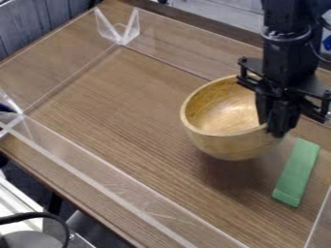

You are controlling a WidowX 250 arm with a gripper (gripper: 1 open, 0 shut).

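Observation:
A wooden bowl (pixel 212 131) is held tilted above the wooden table (pixel 104 107) by my black gripper (pixel 272 121), which grips its right rim. The fingertips are partly hidden at the rim. A green rectangular block (pixel 296 174) lies on the table to the right of and below the bowl.
Clear plastic edging runs along the left, back and front of the work area. A black cable and white object sit outside at the lower left. The table's middle and left are bare.

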